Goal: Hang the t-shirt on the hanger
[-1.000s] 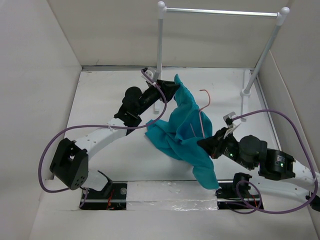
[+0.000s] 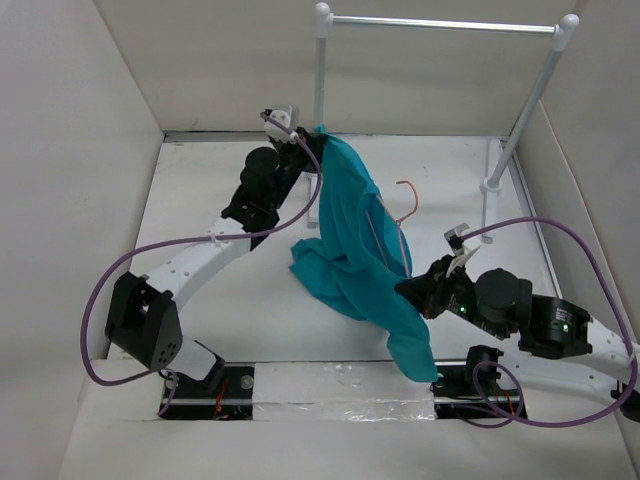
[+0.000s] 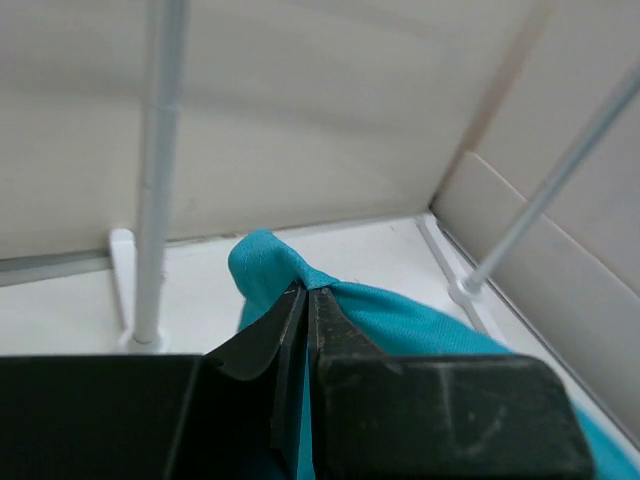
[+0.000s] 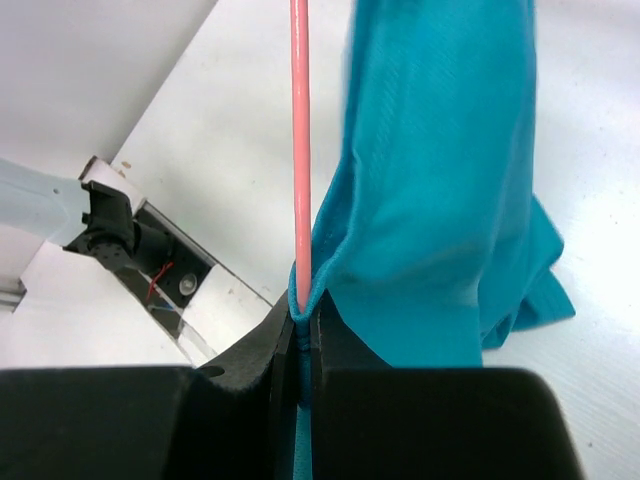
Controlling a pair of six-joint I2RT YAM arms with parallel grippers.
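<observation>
The teal t-shirt (image 2: 350, 230) hangs stretched between both grippers, its lower folds spread on the white floor. My left gripper (image 2: 318, 135) is up at the back left, shut on a top corner of the shirt, which shows at its fingertips (image 3: 308, 298). My right gripper is shut on the pink hanger (image 4: 300, 140) together with a fold of the shirt at lower right in the top view. The hanger's hook rises beside the shirt; much of its body is hidden by cloth.
A white rack (image 2: 440, 24) stands at the back, its left post just behind my left gripper and its right post at the back right. Bare floor (image 2: 190, 200) lies at the left; walls enclose the space.
My left gripper has moved up and toward the back left, drawing the shirt corner taut and higher. My right gripper stays about where it was.
</observation>
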